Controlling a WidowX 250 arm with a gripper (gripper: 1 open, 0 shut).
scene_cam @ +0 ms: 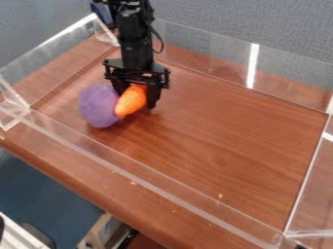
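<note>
The black gripper (136, 88) reaches down from the top of the view over an orange carrot-shaped object (130, 101), which lies tilted against a round purple object (99, 107) on the wooden surface. The gripper's fingers are around or just behind the orange object, largely hidden by it, so whether they are shut on it cannot be told. The purple object sits just left of the orange one, touching it.
Clear plastic walls border the wooden surface (221, 156) on the sides. The right and front parts of the surface are bare. A grey wall stands behind.
</note>
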